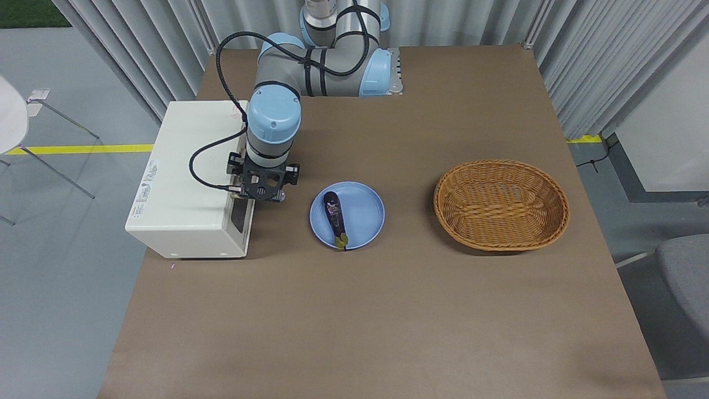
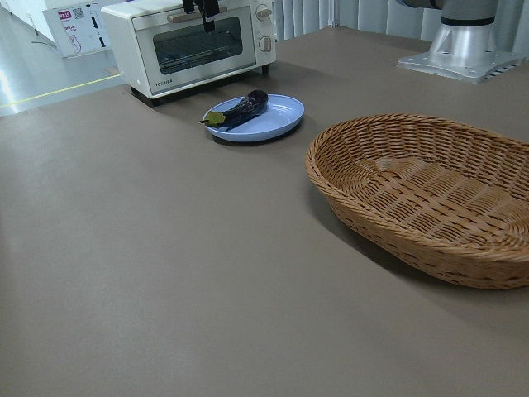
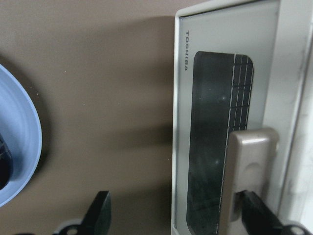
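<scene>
My gripper (image 1: 262, 183) is at the front of the white Toshiba toaster oven (image 1: 183, 179), over its door handle (image 3: 249, 166). In the wrist view the fingers stand apart, open, with the right one against the handle and the left one over the table side. The oven door (image 2: 198, 51) looks closed in the left view. An eggplant (image 1: 334, 216) lies on a blue plate (image 1: 362, 216) to the right of the oven.
An oval wicker basket (image 1: 502, 206) stands empty right of the plate. The brown table (image 1: 399, 319) is clear at the front and at the back right. The arm's base sits at the back.
</scene>
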